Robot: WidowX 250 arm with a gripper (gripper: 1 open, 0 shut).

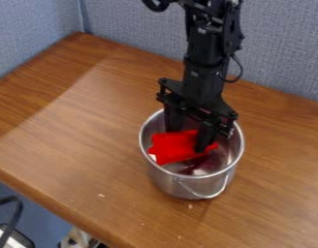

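The black robot gripper (198, 124) reaches down from above into a silver metal bucket (188, 182) standing on the wooden table. Inside the bucket, at the gripper's fingertips, sits a bright red object (174, 147), its lower part in the bucket's shadowed interior. The fingertips are dark and partly hidden by the red object and the bucket, so their grip on it is unclear.
The wooden table (71, 116) is bare to the left and right of the bucket. Grey panels (285, 48) stand behind it. Dark cables lie beyond the table's edge at the lower left.
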